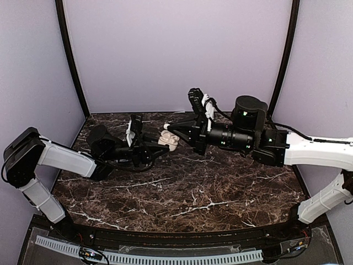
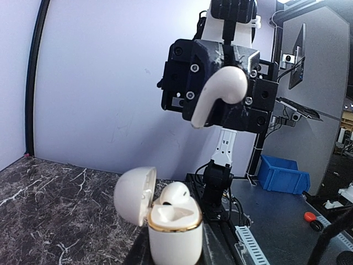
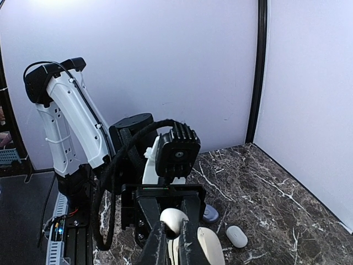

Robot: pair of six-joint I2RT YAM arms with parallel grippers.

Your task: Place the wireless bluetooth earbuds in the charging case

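Note:
My left gripper (image 1: 159, 144) is shut on the white charging case (image 2: 175, 243), whose lid (image 2: 131, 193) stands open, with a rounded white piece in the compartment. My right gripper (image 1: 172, 128) is shut on a white earbud (image 2: 223, 88), held stem down above the case, slightly to its right in the left wrist view. In the right wrist view the earbud (image 3: 173, 217) sits between the fingertips, with the case (image 3: 209, 247) partly hidden behind them.
On the marble table (image 3: 281, 221) lie a small white oval object (image 3: 236, 236) and a grey one (image 3: 210, 213), seen in the right wrist view. The front of the table is clear.

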